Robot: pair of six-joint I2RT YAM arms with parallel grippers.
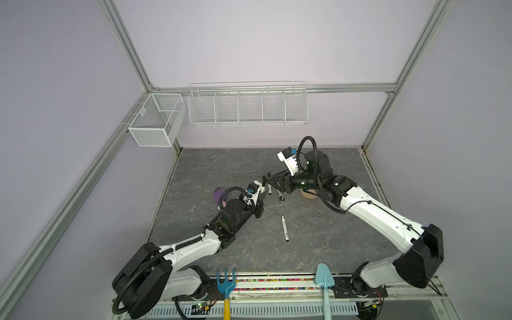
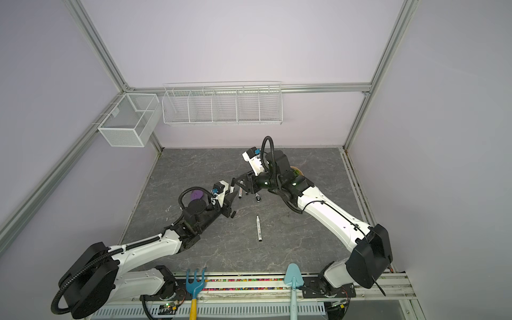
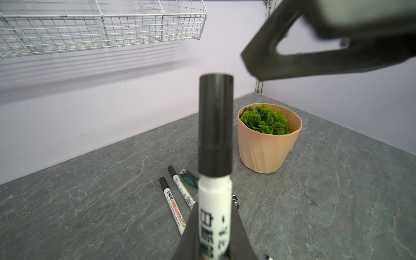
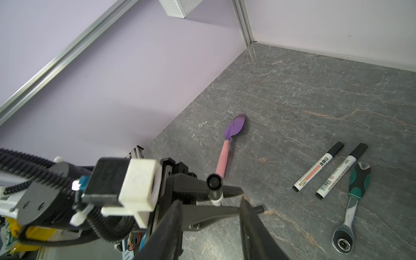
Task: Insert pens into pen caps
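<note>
In the left wrist view my left gripper is shut on a white marker [image 3: 214,216] held upright, a black cap [image 3: 215,121] on its top end. My right gripper is part open, its fingers apart and empty, above and to the right of that marker, as the left wrist view shows. Two capped markers [image 4: 312,172] [image 4: 335,177] lie on the table behind. Another marker [image 1: 284,228] lies in the middle front, and a small black piece [image 2: 233,214] lies near my left gripper.
A ratchet tool [image 4: 359,182], a purple-and-pink scoop [image 4: 234,125] and a potted plant [image 3: 266,151] stand or lie on the grey table. Wire baskets [image 1: 248,106] hang on the back and left walls. The front middle is mostly clear.
</note>
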